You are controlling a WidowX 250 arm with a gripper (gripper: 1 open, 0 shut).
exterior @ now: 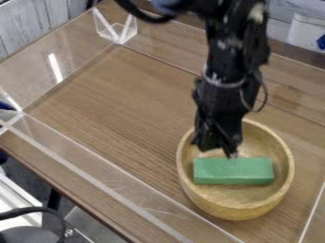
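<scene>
A green block (234, 172) lies flat inside a round wooden bowl (199, 199) at the lower right of the camera view. My black gripper (219, 146) hangs over the back left part of the bowl, just above the block, blurred. Nothing shows between its fingers, and it appears shut.
The wooden table (102, 114) is clear to the left of the bowl, with clear plastic panels along its left edge. A white object (307, 33) stands at the top right. A dark cable and metal frame are at the lower left.
</scene>
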